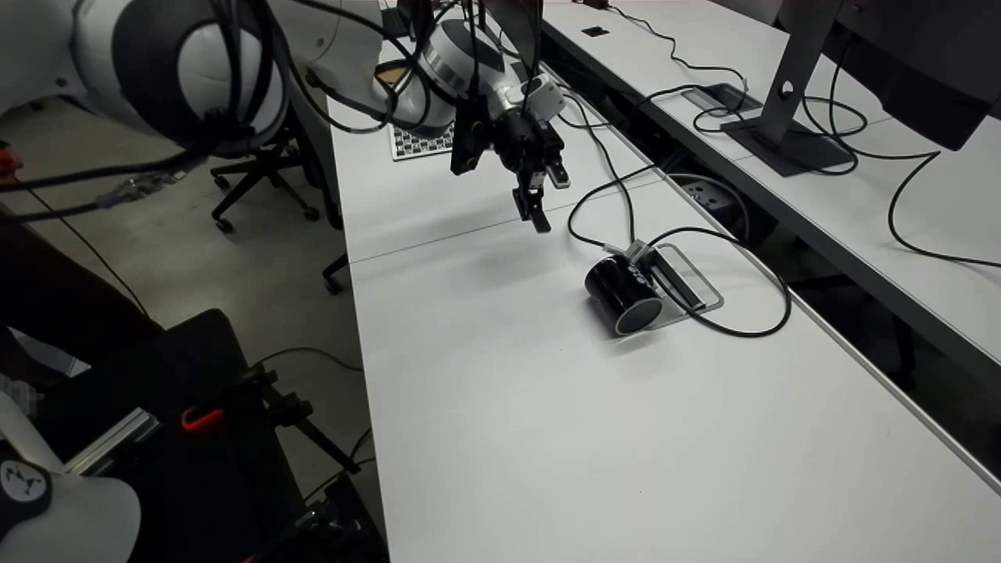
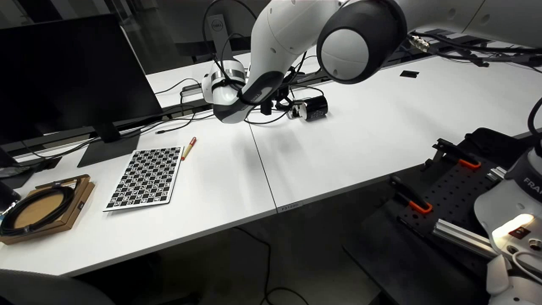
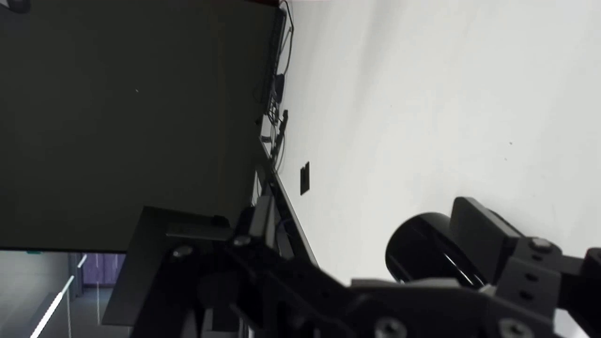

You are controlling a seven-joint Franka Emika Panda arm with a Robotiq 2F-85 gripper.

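A black mug [image 1: 623, 295] lies on its side on the white table [image 1: 488, 422], beside a metal-framed table outlet in exterior view 1. In exterior view 2 the mug [image 2: 316, 107] shows just right of the arm's wrist. My gripper [image 1: 550, 202] is open above the table, apart from the mug, up and to its left in exterior view 1. Seen from the wrist, the mug [image 3: 419, 245] appears toward the right finger [image 3: 479, 234], which covers part of it. Nothing is held. The arm mostly hides the gripper in exterior view 2.
A black cable [image 1: 783, 300] loops around the metal-framed table outlet beside the mug. A checkered board [image 2: 145, 178], a red-yellow pen [image 2: 188, 148] and a cardboard box [image 2: 68, 206] lie on the other table half, near a monitor [image 2: 76, 76]. The table's front stretch is clear.
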